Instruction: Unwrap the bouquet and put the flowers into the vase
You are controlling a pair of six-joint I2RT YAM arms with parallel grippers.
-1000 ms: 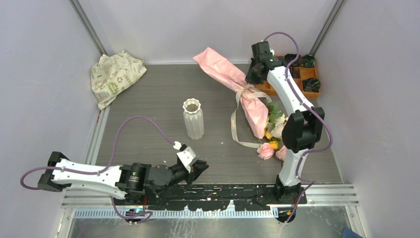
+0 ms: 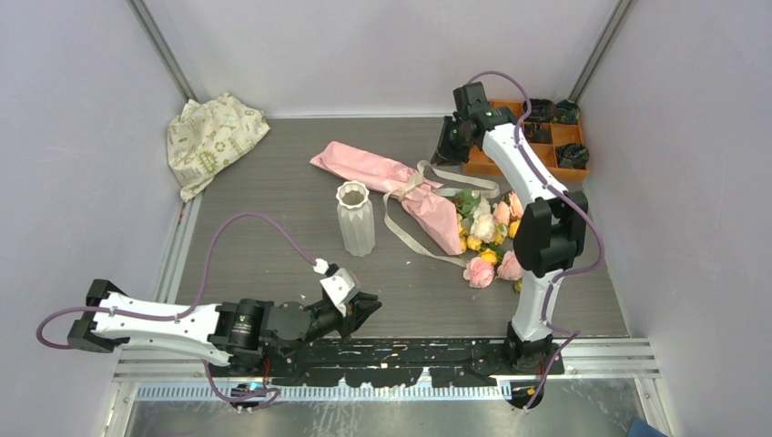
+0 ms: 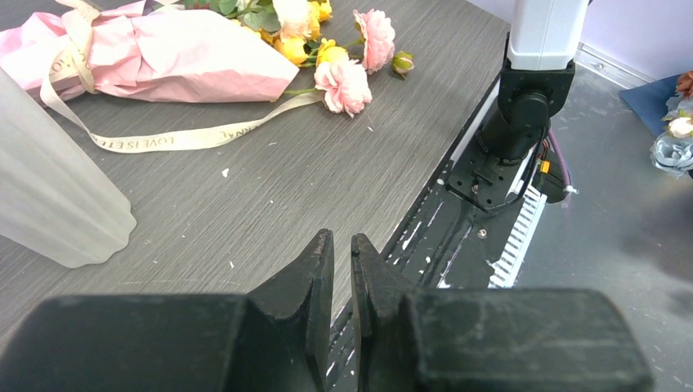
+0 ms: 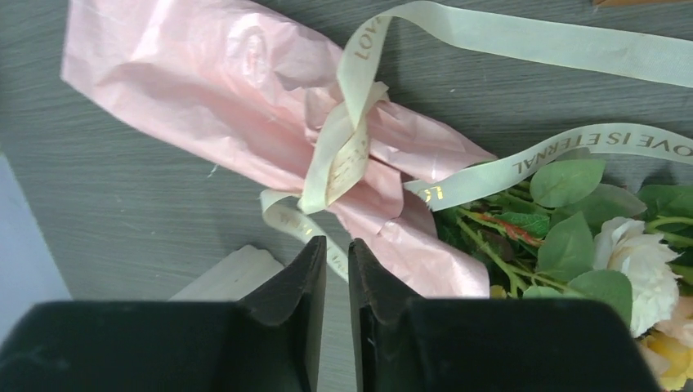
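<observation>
The white fluted vase [image 2: 357,229] stands upright and empty-looking near the table's middle. To its right, the flowers [image 2: 492,232], pink, white and yellow, lie on the tabletop, their stems inside pink wrapping paper [image 2: 369,167]. A cream ribbon [image 2: 410,185] is tied round the wrap, its loose tails spreading over the table. My right gripper [image 2: 436,163] is at the far side of the wrap, apart from it; the right wrist view shows a narrow gap between its fingers, nothing held. My left gripper, slightly open and empty, hovers near the front edge.
An orange compartment box [image 2: 482,162] with dark items stands at the back right, close to the right arm. A patterned cloth bag [image 2: 214,141] lies at the back left. Bare table extends left and in front of the vase.
The wrapped bouquet, raised at the right gripper before, has moved left and come down flat on the table, apart from that gripper. The left arm and the vase have stayed put.
</observation>
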